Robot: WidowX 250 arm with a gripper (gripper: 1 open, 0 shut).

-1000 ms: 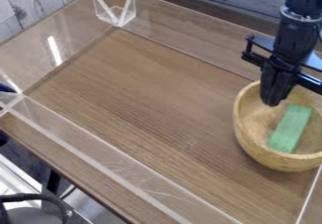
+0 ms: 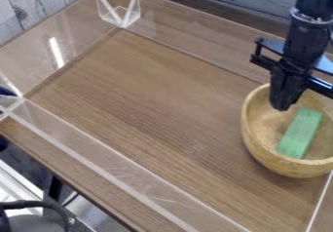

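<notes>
A black robot gripper (image 2: pixel 283 97) points down at the right of the view, its fingertips at the back left of a round wooden bowl (image 2: pixel 267 150). It looks shut, with nothing visible between its fingers. In the bowl lies a green rectangular object (image 2: pixel 299 133), to the right of and below the fingertips.
The wooden table (image 2: pixel 130 90) is largely clear to the left of the bowl. Clear plastic edging (image 2: pixel 120 10) runs along its sides. A grey-white wall stands behind, and a black cable or fixture (image 2: pixel 33 212) sits at the lower left.
</notes>
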